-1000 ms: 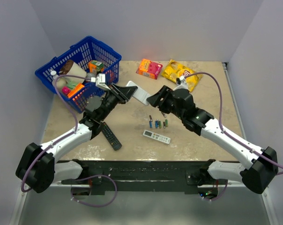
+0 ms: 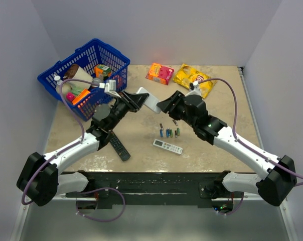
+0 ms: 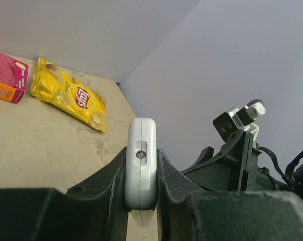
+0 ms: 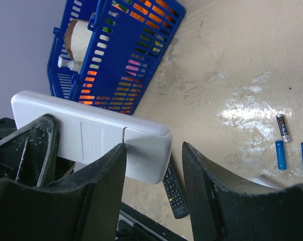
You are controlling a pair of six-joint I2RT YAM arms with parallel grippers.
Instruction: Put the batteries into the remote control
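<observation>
My left gripper is shut on a white remote control (image 3: pixel 141 150), holding it up above the table. In the right wrist view the white remote (image 4: pixel 99 133) reaches in from the left, its closed-looking battery cover at the near end. My right gripper stands part open at that end; its left finger (image 4: pixel 107 173) overlaps the remote in view, and whether it touches cannot be told. Nothing sits gripped between its fingers. Several small batteries lie on the table, among them a blue one (image 4: pixel 281 154) and a dark one (image 4: pixel 282 128).
A second white remote (image 2: pixel 167 146) and a black remote (image 2: pixel 120 146) lie on the table. The blue basket (image 2: pixel 116 64) stands back left; a pink box (image 2: pixel 160 74) and a yellow chip bag (image 2: pixel 184 76) lie at the back. The right side of the table is clear.
The held remote and left gripper have shifted very slightly toward the right gripper. The right arm looks almost still, and the items on the table have not moved.
</observation>
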